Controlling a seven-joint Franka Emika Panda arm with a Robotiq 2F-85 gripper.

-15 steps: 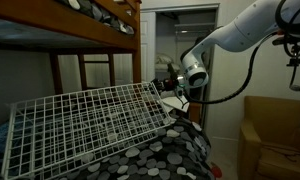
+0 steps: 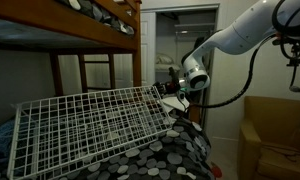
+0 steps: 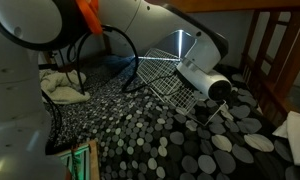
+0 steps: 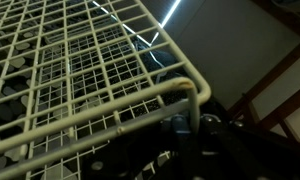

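Observation:
A white wire rack (image 2: pixel 85 130) stands tilted on the patterned bedding, its grid filling the left half of exterior view 1. My gripper (image 2: pixel 158 89) is at the rack's upper right corner. Up close in the wrist view, the rack's rounded corner wire (image 4: pixel 193 92) runs down into my dark gripper, which is shut on it; shadow hides much of the fingers. Seen from the other side, part of the rack (image 3: pixel 165 75) shows behind the arm, which covers the rest.
Dark bedding with grey round spots (image 3: pixel 140 145) spreads under the rack. Wooden bunk-bed framing (image 2: pixel 65 38) overhangs on the left. A brown armchair (image 2: pixel 275 140) stands at the right, and a cable hangs from the arm.
The rack has shifted slightly to the right over the last second, its left edge most visibly. My gripper stays at its upper right corner.

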